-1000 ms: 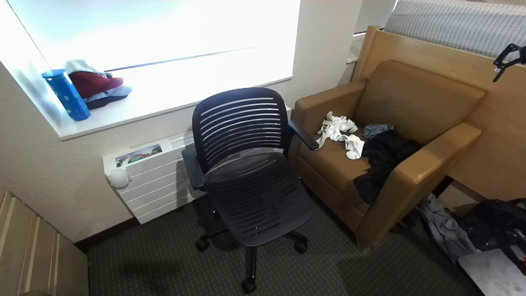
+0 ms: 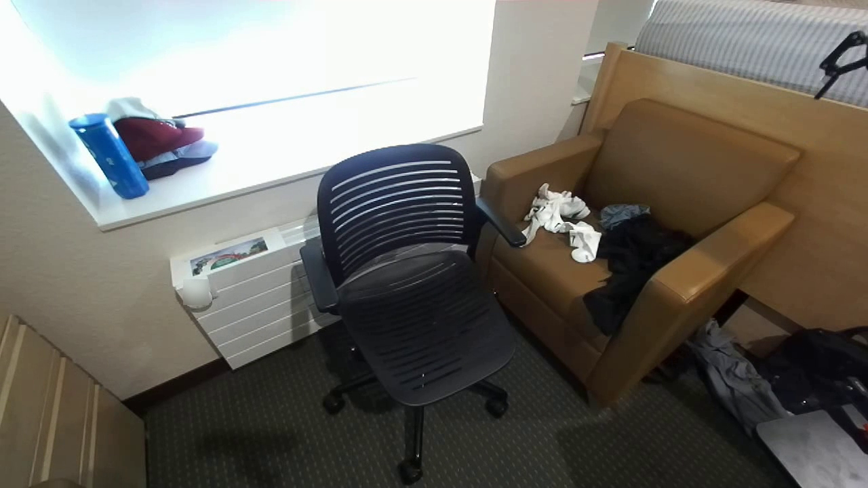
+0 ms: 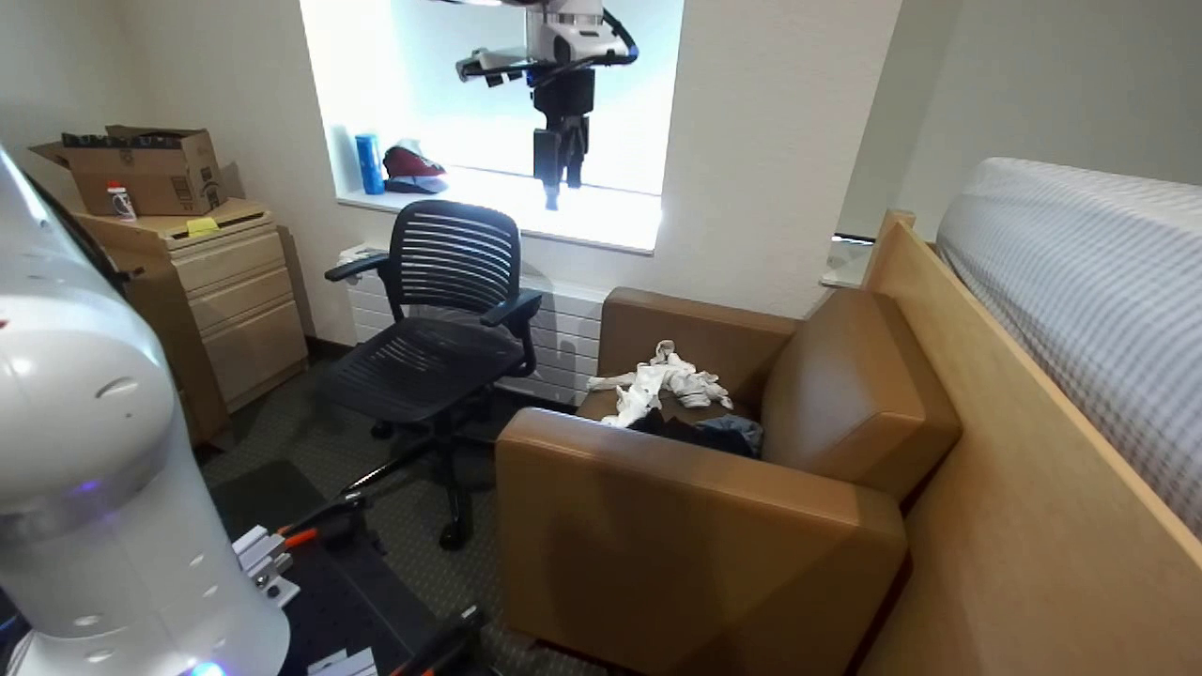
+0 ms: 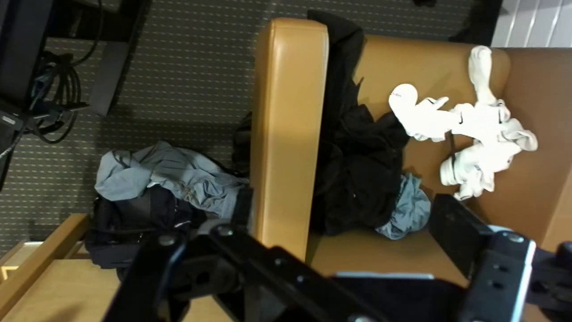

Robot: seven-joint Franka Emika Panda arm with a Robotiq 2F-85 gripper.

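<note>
High above the brown armchair (image 3: 699, 496), my gripper stands open, its fingers wide apart and nothing held between them. In exterior view 2 the gripper (image 3: 562, 186) points down in front of the window; exterior view 1 has only a black part of it at the top right edge. White clothes (image 4: 485, 126) lie crumpled on the armchair's seat. Beside them is a heap of black clothing (image 4: 359, 177), with a blue-grey cloth (image 4: 408, 210) at its edge. In the wrist view all of these lie well below the fingers.
A black swivel chair (image 2: 423, 325) stands left of the armchair. The window sill holds a blue bottle (image 2: 111, 156) and caps (image 2: 159, 142). Grey clothing (image 4: 177, 174) and a black bag (image 4: 139, 222) lie outside the armrest (image 4: 292, 134). A bed panel (image 3: 1014, 428) borders the armchair.
The part of my gripper seen at exterior view 1's right edge has risen slightly. The armchair, clothes and swivel chair look unmoved.
</note>
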